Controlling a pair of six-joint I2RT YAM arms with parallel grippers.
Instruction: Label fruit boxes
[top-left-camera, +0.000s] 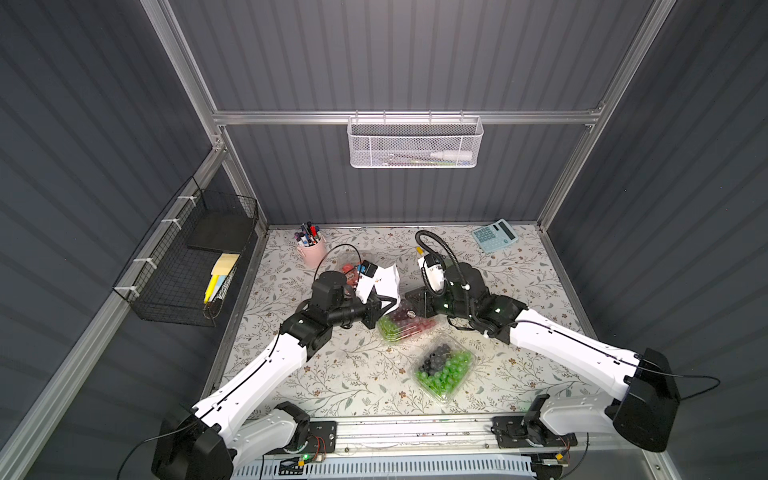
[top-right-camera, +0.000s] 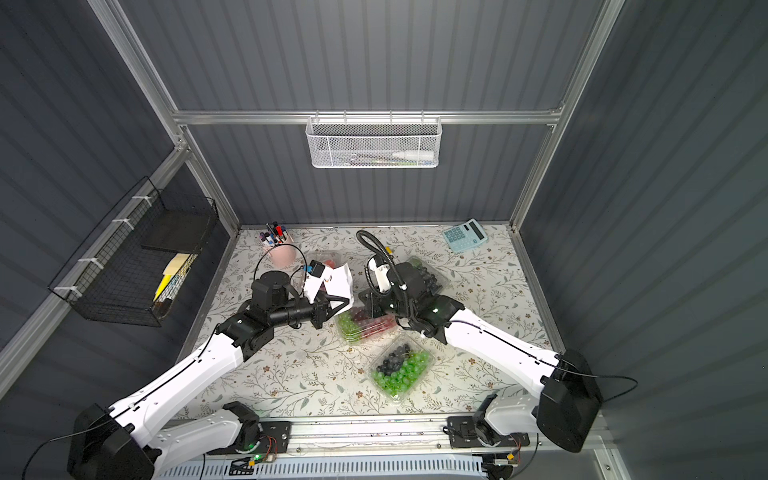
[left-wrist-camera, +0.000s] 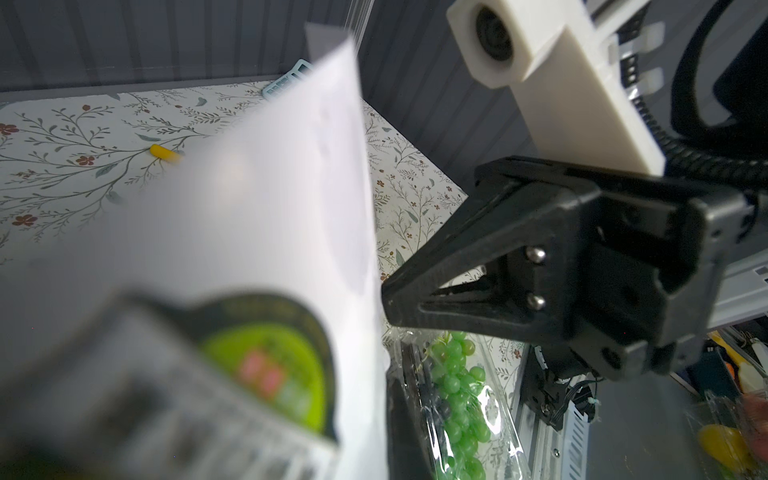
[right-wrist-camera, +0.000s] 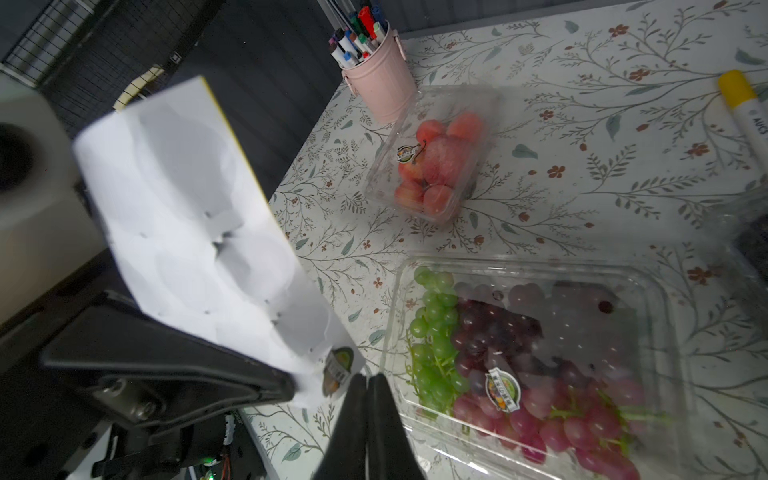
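Note:
A white label sheet (left-wrist-camera: 240, 200) is pinched in my left gripper (top-left-camera: 390, 302), which is shut on it above the table. Near the sheet's lower corner, in the right wrist view, sits a small dark label (right-wrist-camera: 340, 365). My right gripper points at that corner from the right, apart from the left gripper; its dark fingers look close together, and how far they are parted is unclear. Below lies a clear box of mixed grapes (right-wrist-camera: 512, 360) with a round label (right-wrist-camera: 502, 389) on it. Behind it, a box of reddish fruit (right-wrist-camera: 436, 164) also bears a label.
Toward the table's front stands a box of green and dark grapes (top-left-camera: 444, 368). Another dark-fruit box (top-right-camera: 428, 276) is partly behind the right arm. A pink pen cup (top-left-camera: 312, 253), a yellow marker (right-wrist-camera: 744, 104) and a calculator (top-left-camera: 495, 236) occupy the back.

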